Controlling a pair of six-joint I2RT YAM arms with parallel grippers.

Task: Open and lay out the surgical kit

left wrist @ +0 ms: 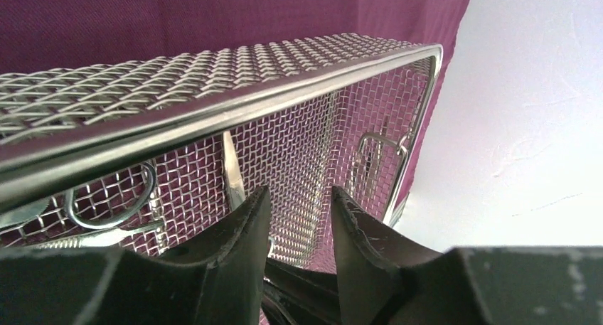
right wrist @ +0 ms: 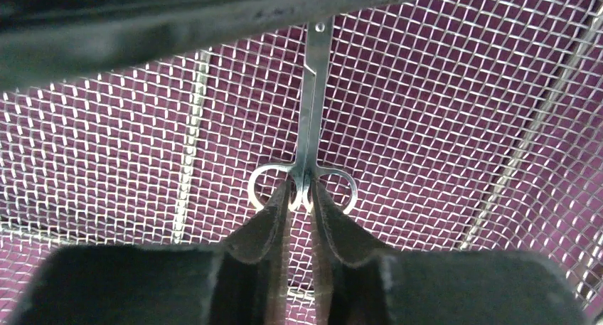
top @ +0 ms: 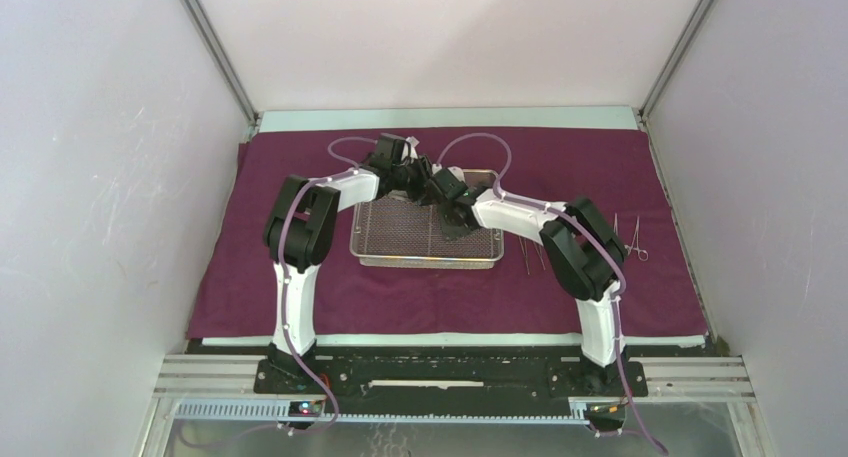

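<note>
In the right wrist view a metal ring-handled instrument (right wrist: 311,104) lies on the mesh floor of the tray. My right gripper is over its finger rings, its fingertips a narrow gap apart; whether they touch the metal cannot be told. The mesh tray (top: 427,258) stands mid-table in the top view. At its far edge, my left gripper shows its fingers some way apart, with a dark part in their gap; no held tool shows. Inside the tray are a slim pointed tool (left wrist: 232,167) and a metal ring (left wrist: 145,190).
The two grippers are very close together over the tray. Thin instruments (top: 527,258) lie right of the tray, and ring-handled ones (top: 641,254) sit farther right. The maroon cloth (top: 420,305) is clear in front of the tray.
</note>
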